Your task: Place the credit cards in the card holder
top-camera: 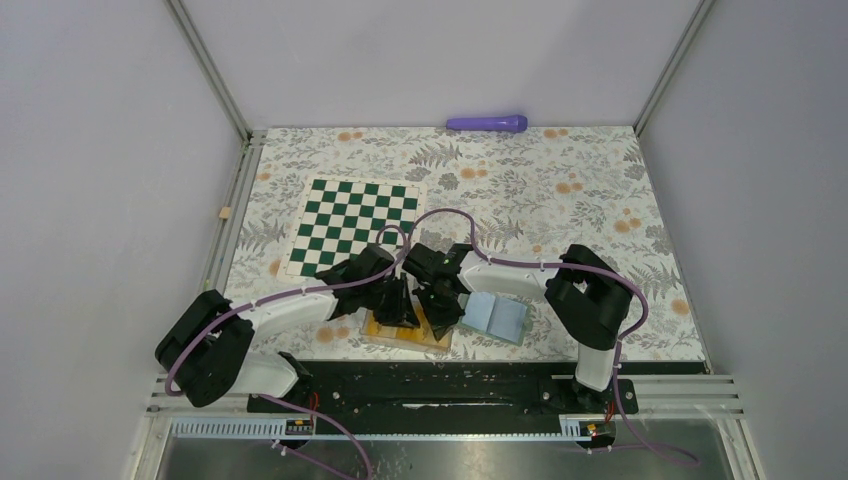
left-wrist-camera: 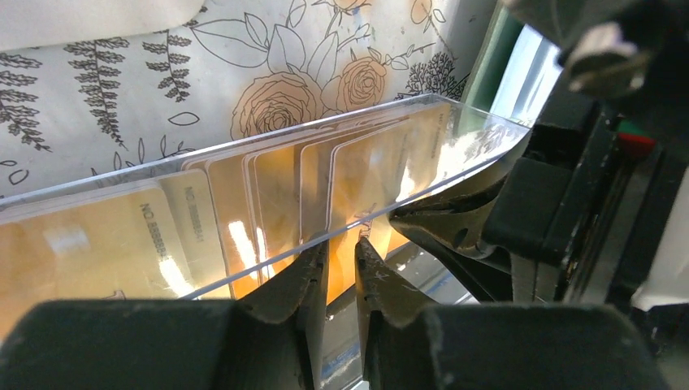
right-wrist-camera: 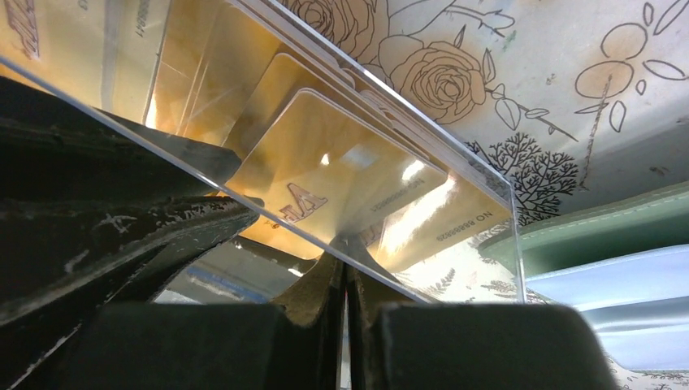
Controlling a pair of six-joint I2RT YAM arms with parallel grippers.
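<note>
A clear box of gold credit cards lies at the front middle of the table, both grippers at it. My left gripper reaches to the box's near wall over an orange card, tips close together; what is between them is hard to see. My right gripper is shut at the near wall, its tips partly seen through the plastic by the cards. The green-edged card holder with pale sleeves lies right of the box, also at the right of the right wrist view.
A checkered board lies behind the left arm. A purple microphone lies at the back edge. The back and right of the table are otherwise clear, and both arms crowd closely over the front middle.
</note>
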